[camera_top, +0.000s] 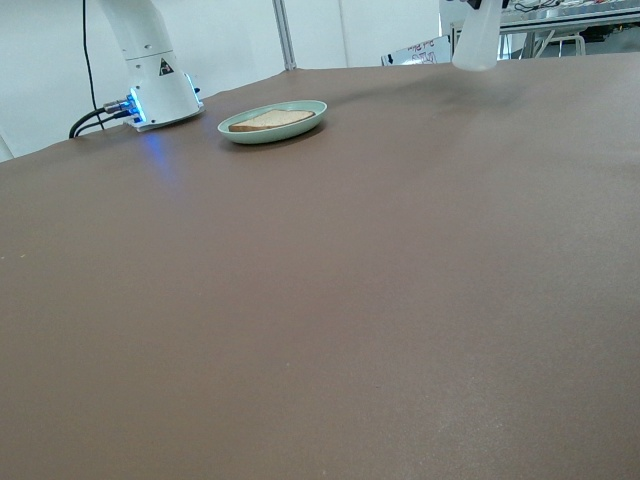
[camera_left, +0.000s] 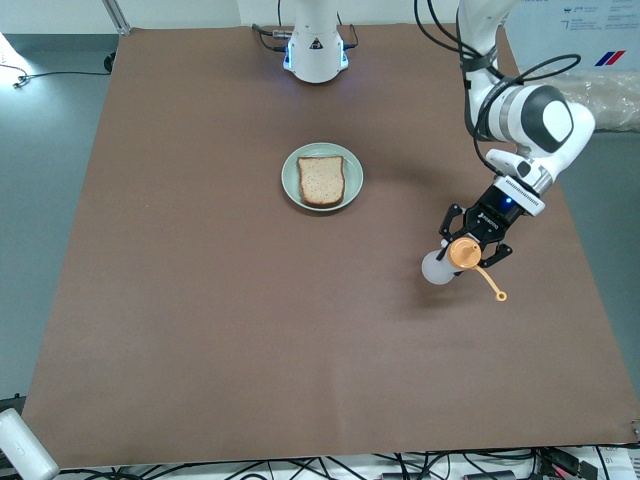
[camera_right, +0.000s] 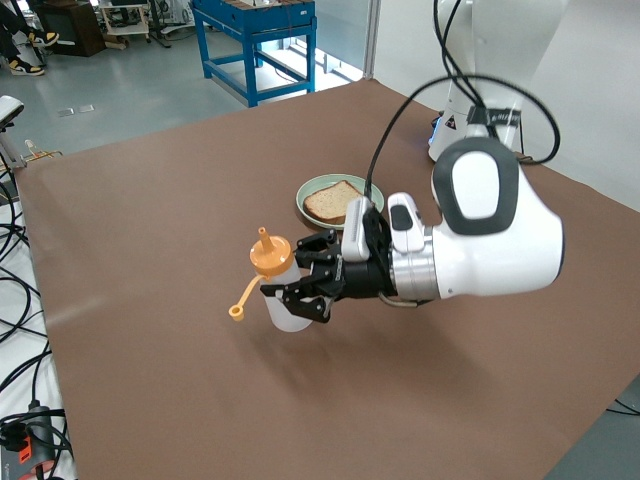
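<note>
A squeeze bottle (camera_left: 440, 266) with translucent body and orange cap (camera_left: 464, 252) is held in my black gripper (camera_left: 470, 240) at the right of the left view. The right view shows the bottle (camera_right: 284, 310) between the gripper's fingers, its orange spout up. In the top view only the bottle's pale body (camera_top: 478, 38) shows at the top right, above the table. A slice of bread (camera_left: 321, 181) lies on a pale green plate (camera_left: 352, 187), left of and behind the gripper and apart from it.
The brown table (camera_left: 280, 320) is bare apart from the plate. A white robot base (camera_left: 315, 55) with cables stands at the back edge. Cables and hardware line another edge, outside the tabletop.
</note>
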